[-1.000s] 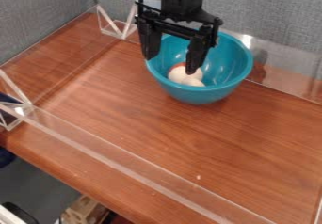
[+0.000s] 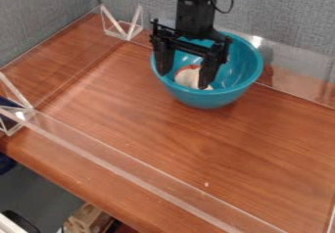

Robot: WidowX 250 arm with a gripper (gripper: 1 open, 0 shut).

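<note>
A teal bowl (image 2: 218, 97) stands on the wooden table toward the back. Inside it lies a small pale, reddish-white object (image 2: 189, 76), partly hidden by the bowl's wall and the gripper. My black gripper (image 2: 186, 69) is open, its two fingers reaching down into the bowl on either side of that object.
Clear plastic walls with clear plastic corner brackets (image 2: 123, 23) edge the wooden table (image 2: 144, 159). A grey padded wall is behind. The front and left of the tabletop are clear.
My gripper has moved down and slightly right, from above the bowl's left part to lower inside it around the pale object.
</note>
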